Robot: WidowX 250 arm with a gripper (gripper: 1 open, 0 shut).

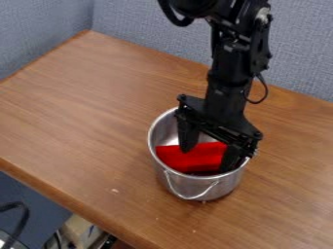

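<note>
A metal bucket (188, 187) with a wire handle stands on the wooden table (78, 107). Inside it lies a red object (180, 158). My black gripper (208, 146) reaches down from above into the bucket, its fingers spread open on either side over the red object. The lower parts of the fingers are partly hidden by the bucket and hard to make out.
Bare table surrounds the bucket, with most free room to the left and right. Grey padded walls rise behind the table. At the lower left, beyond the table edge, are dark cables.
</note>
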